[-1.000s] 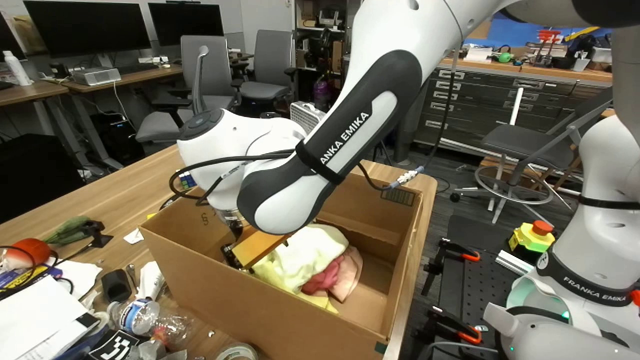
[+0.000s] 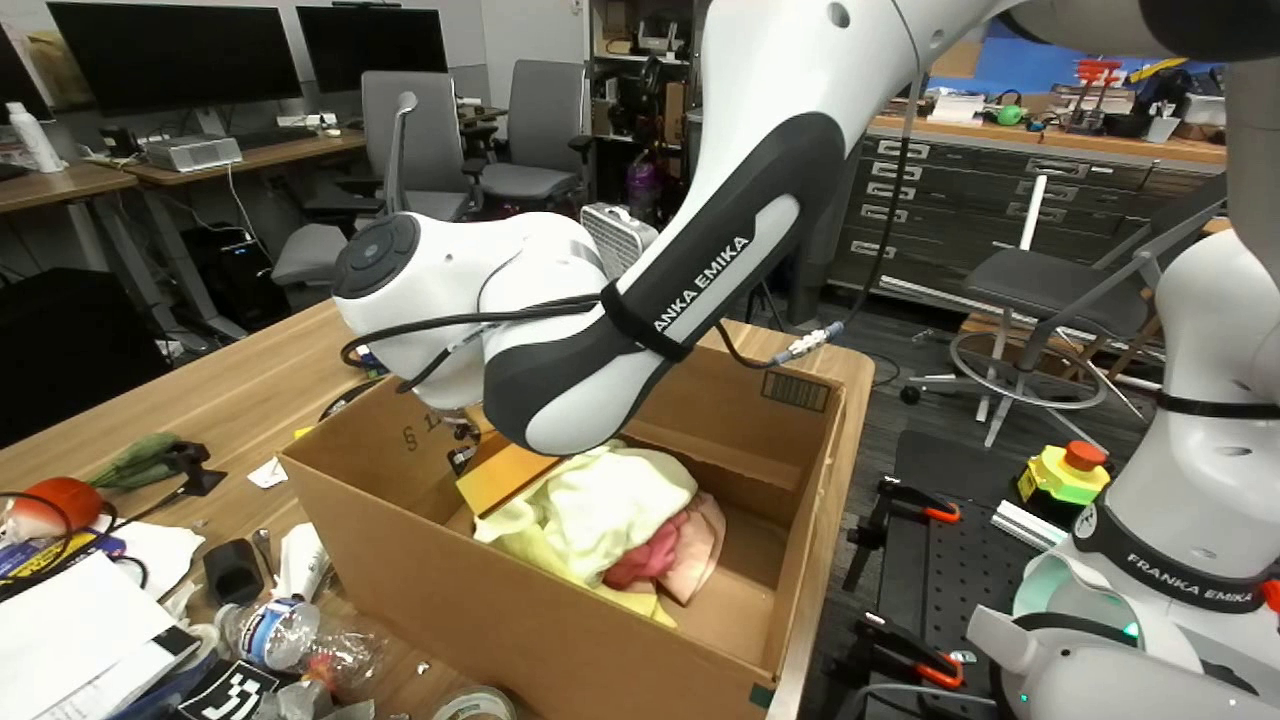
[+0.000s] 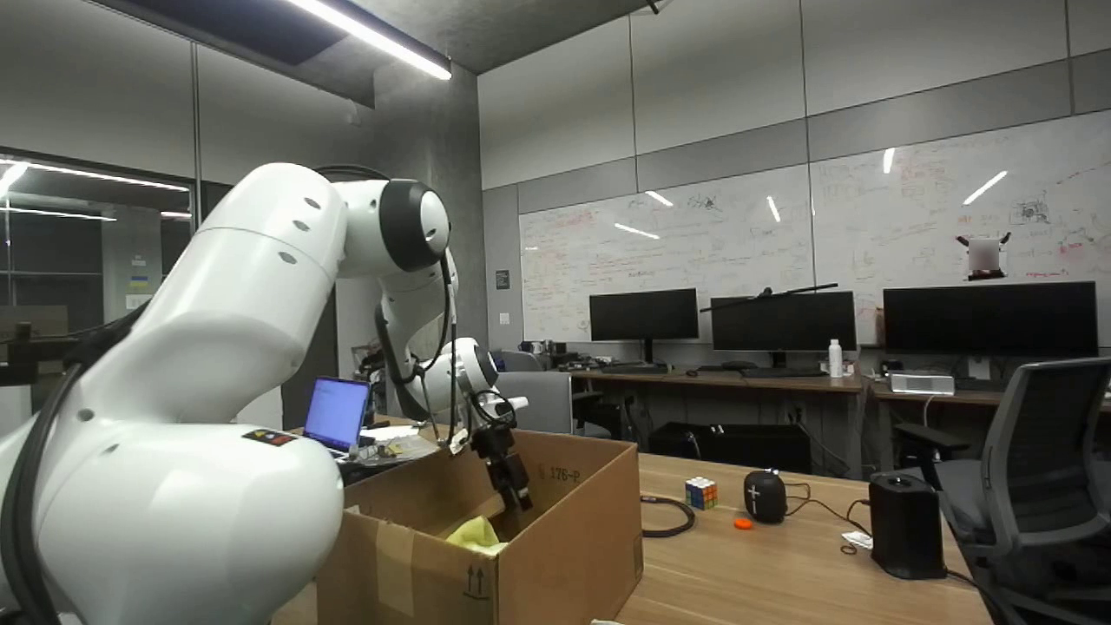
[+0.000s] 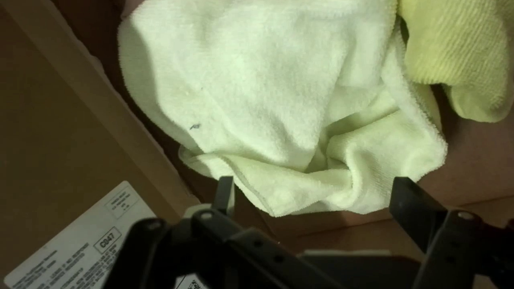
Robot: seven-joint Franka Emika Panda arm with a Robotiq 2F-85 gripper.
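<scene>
Inside a cardboard box point(image 2: 540, 588) lies a pile of cloths. In the wrist view a pale yellow-green towel point(image 4: 270, 91) fills most of the upper middle, its folded lower edge near the fingertips. A stronger yellow cloth point(image 4: 457, 53) shows at the upper right. Pink and peach cloths point(image 2: 690, 546) lie beside the towel in exterior view 1. My gripper is open, its black fingers wide apart with nothing gripped. In exterior view 2 the gripper point(image 3: 512, 500) points down into the box, near its wall. Contact with the towel cannot be told.
A white label point(image 4: 86, 245) is on cardboard at the wrist view's lower left. The box walls stand close around the gripper. A cube puzzle point(image 3: 700, 493) and a small black speaker point(image 3: 765, 496) are on the table outside; a plastic bottle point(image 2: 270, 634) lies among clutter.
The wrist has tilted, and the gripper with its orange-brown mount has shifted slightly left and up in exterior view 1. The cloths look unmoved.
</scene>
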